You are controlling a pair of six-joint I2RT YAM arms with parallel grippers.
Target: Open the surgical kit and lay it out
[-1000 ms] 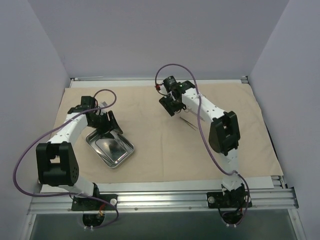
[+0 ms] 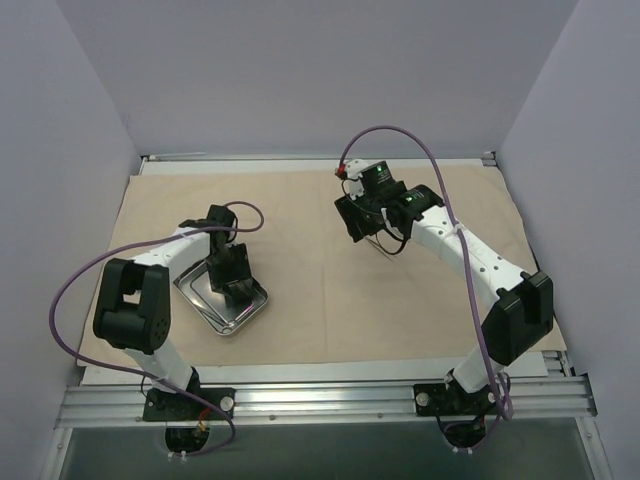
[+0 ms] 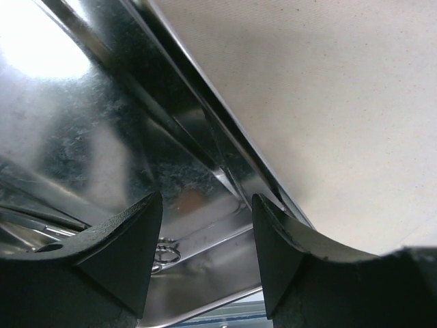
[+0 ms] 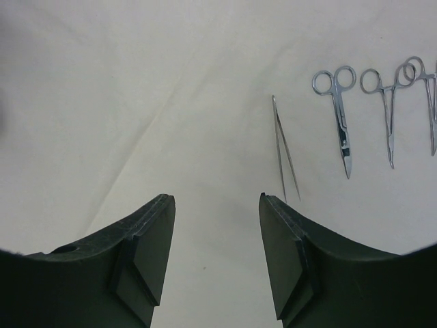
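The metal tray (image 2: 223, 331) lies on the left of the cloth. My left gripper is open over the tray, fingers apart. A slim metal instrument (image 3: 179, 131) lies along the tray's inner wall, its bright end just ahead of the gap. Finger rings (image 3: 166, 255) of another tool show by the left finger. Well to the right, my right gripper hangs open above the cloth, holding nothing. Beyond its fingers lie tweezers (image 4: 278, 147), scissors (image 4: 341, 123) and a clamp (image 4: 389, 116), laid out side by side.
Another clamp (image 4: 431, 102) is cut off by the right wrist view's edge. Bare cloth (image 2: 300, 320) fills the middle between the arms. Purple cables (image 2: 462, 240) loop over both arms. Grey walls (image 2: 60, 200) stand at the sides and back.
My left gripper has moved right and toward the front, lower over the tray. The right arm has swung to the right, its gripper shifting slightly right and now covering part of the laid-out tools.
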